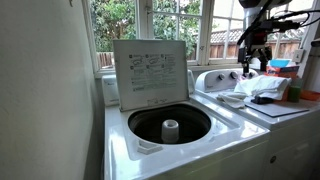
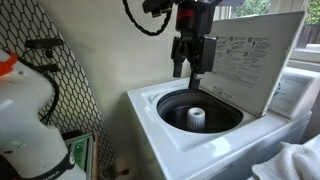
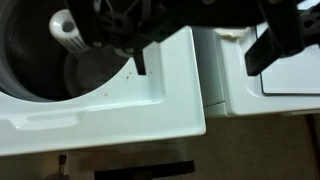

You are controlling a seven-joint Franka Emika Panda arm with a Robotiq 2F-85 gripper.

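Note:
My gripper (image 2: 187,74) hangs pointing down in exterior view 2, above the rim side of the open washer. Its fingers stand wide apart in the wrist view, the gripper having only the white machine top and a gap below it. A white top-loading washer (image 1: 228,138) has its lid (image 1: 152,75) raised and leaning back. Inside the dark tub (image 1: 150,124) is a pale agitator (image 1: 171,132); no clothes show there. Exterior view 1 has the gripper (image 1: 255,61) at upper right, in line with the neighbouring machine.
White cloth (image 1: 262,87) lies on the second machine (image 1: 282,109), with a green container (image 1: 294,92) and a blue-and-red box (image 1: 282,67) close by. Exterior view 2 also has white cloth (image 2: 290,162) at lower right. Windows stand behind; a wall (image 1: 50,90) borders the washer's left.

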